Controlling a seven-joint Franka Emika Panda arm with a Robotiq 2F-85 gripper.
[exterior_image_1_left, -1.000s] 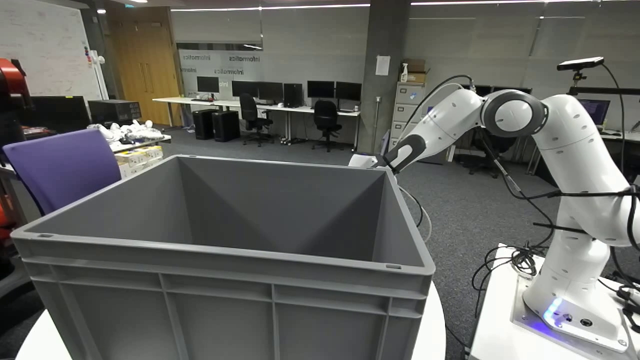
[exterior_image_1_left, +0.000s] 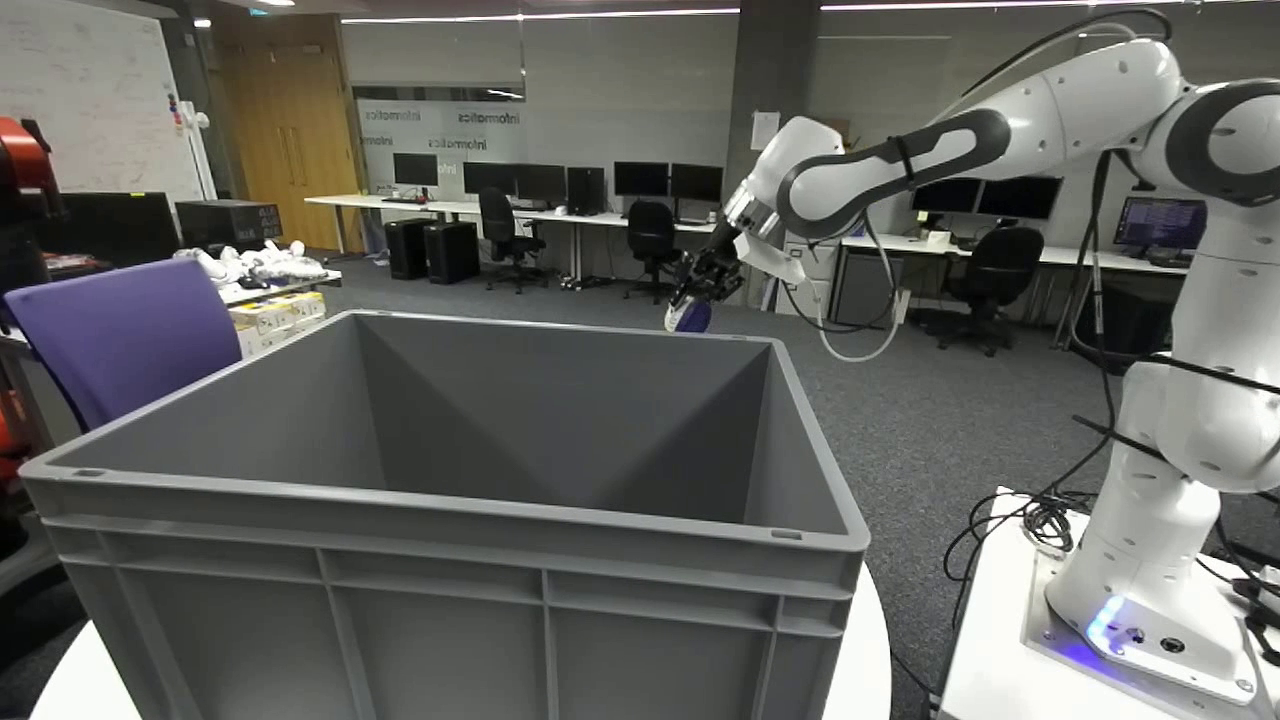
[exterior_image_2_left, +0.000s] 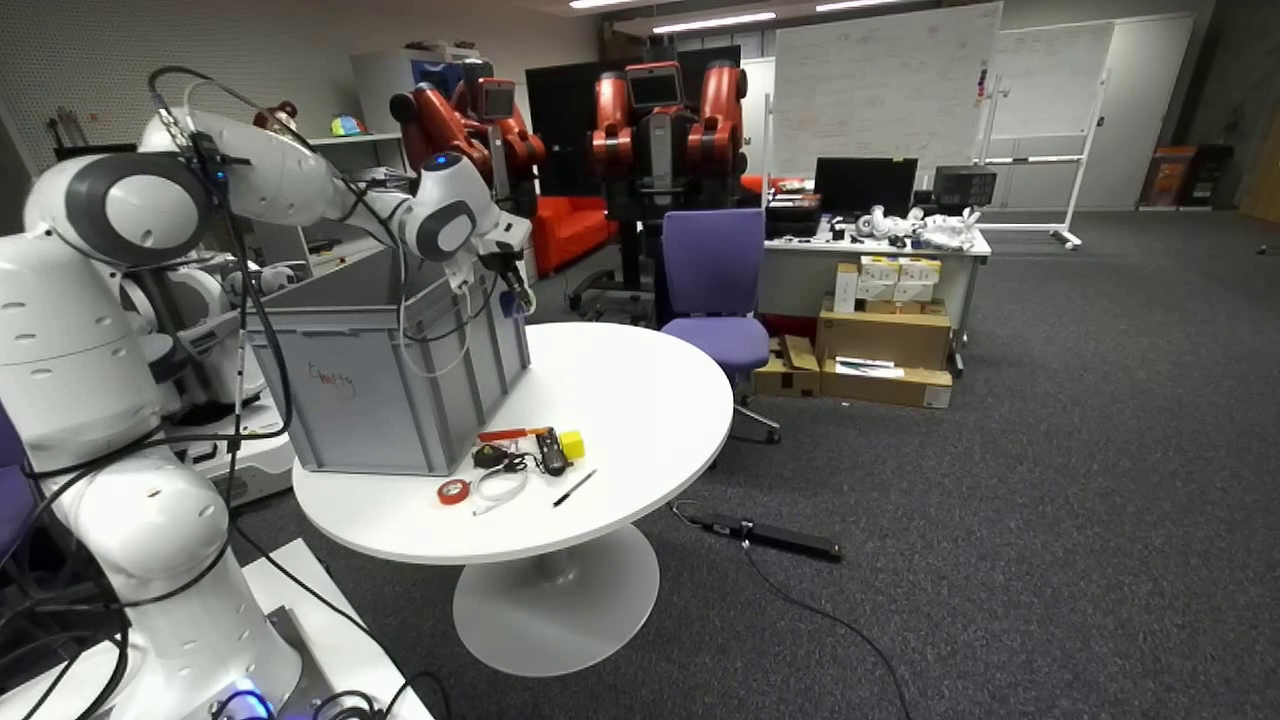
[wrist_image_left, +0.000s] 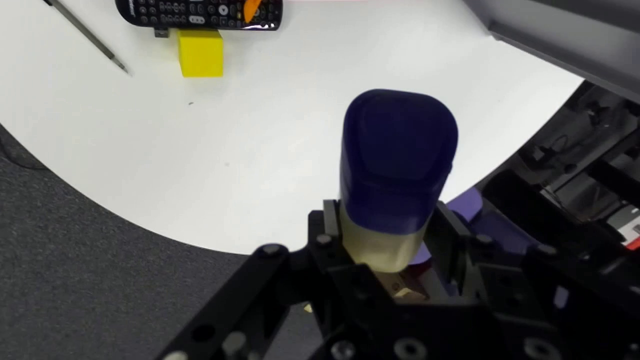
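Observation:
Between the fingers of my gripper is a small container with a dark blue top (wrist_image_left: 397, 159) and a pale, cream-coloured lower part. The gripper is shut on it, and it hangs in the air over the white table (wrist_image_left: 264, 150). In exterior view 1 the gripper (exterior_image_1_left: 696, 294) is just beyond the far rim of the large grey bin (exterior_image_1_left: 564, 510), with the blue and white object (exterior_image_1_left: 689, 317) near rim height. Exterior view 2 has the gripper (exterior_image_2_left: 516, 288) beside the bin's long side wall, outside it. What shows of the bin's inside is empty.
On the table lie a yellow block (exterior_image_2_left: 572, 445), a black remote (exterior_image_2_left: 552, 452), a red tape roll (exterior_image_2_left: 453, 491), a white cable loop (exterior_image_2_left: 500, 485) and a pen (exterior_image_2_left: 575, 487). A purple chair (exterior_image_2_left: 716, 276) stands behind the table. The table's edge nearest the purple chair is clear.
My arm has risen from low behind the bin. The gripper, hidden a second ago, now shows above the far rim with the blue-topped container.

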